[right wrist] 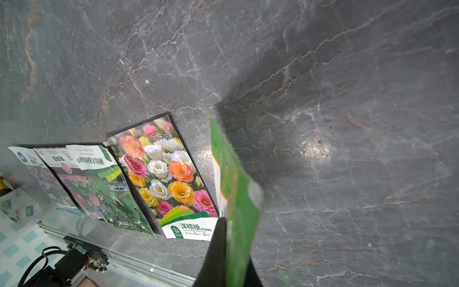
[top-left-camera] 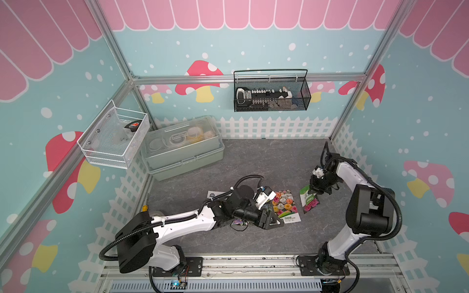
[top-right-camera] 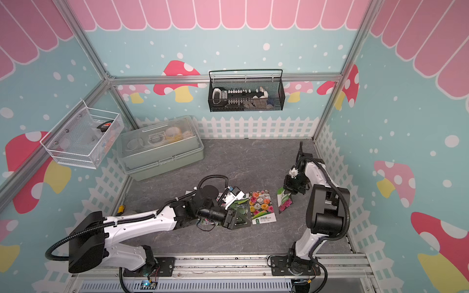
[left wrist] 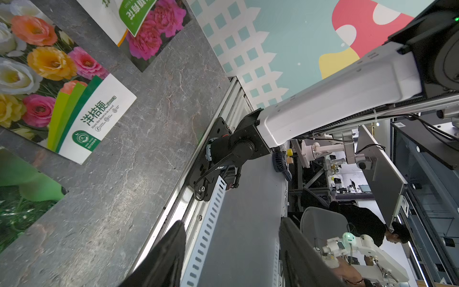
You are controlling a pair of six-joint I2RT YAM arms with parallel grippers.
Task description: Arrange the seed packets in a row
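My right gripper is shut on the top edge of a green-and-white seed packet with pink flowers. In the right wrist view that packet appears nearly edge-on, tilted up from the table. The top left view puts the held packet just right of the rose-pattern packet, apart from it. Left of the rose packet, a green packet, a pink-flower packet and a purple packet lie side by side. My left gripper stands open, empty, above the packets and partly covers them from above.
A lidded green storage box stands at the back left. A white wire basket and a black wire basket hang on the walls. The table's back middle is bare.
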